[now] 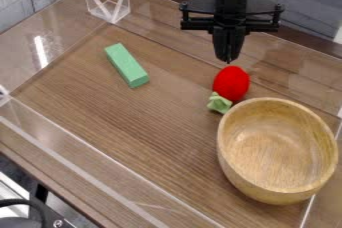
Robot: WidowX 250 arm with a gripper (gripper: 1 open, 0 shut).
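Observation:
The black gripper [233, 50] hangs over the back of the wooden table, shut, with nothing seen between its fingers. Below it and apart from it, a red object [231, 82] lies beside a small pale green piece [219, 102]. A pale wooden bowl [275, 192] sits at the front right. A green block [127, 65] lies to the left.
A clear plastic piece [107, 2] stands at the back left. The centre and front left of the table [120, 152] are bare. A dark cable shows at the bottom left corner.

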